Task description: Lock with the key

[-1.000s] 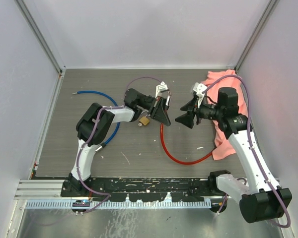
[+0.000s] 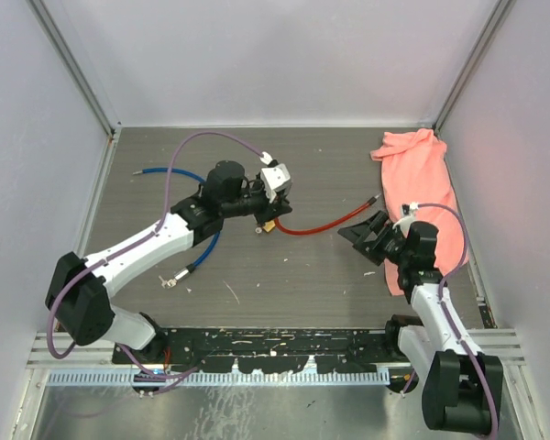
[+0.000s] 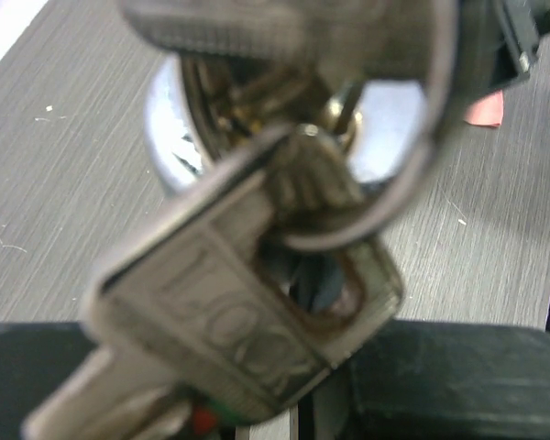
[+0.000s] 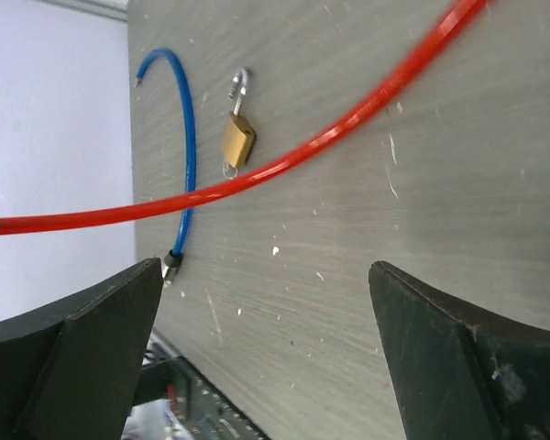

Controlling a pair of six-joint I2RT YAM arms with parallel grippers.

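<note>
In the top view, my left gripper (image 2: 265, 218) hangs over the brass padlock (image 2: 269, 226), hiding most of it. It is shut on the metal coupling at one end of the red hose (image 2: 316, 229). Close up in the left wrist view, the metal coupling's lever (image 3: 238, 321) is stamped "LOCK", and a ring passes through its hole. My right gripper stands open, nothing between its fingers. In the right wrist view the padlock (image 4: 238, 140) lies on the table with its shackle open and a small ring beside it. I cannot make out a key.
A blue hose (image 2: 211, 240) curves behind the left arm, its metal coupling (image 2: 172, 280) on the table. A pink cloth (image 2: 408, 170) lies along the right side. The table's front middle and back are clear.
My left gripper came left over the padlock. The hose's other end swung from near the cloth's front toward the back. My right gripper shifted to the right.
</note>
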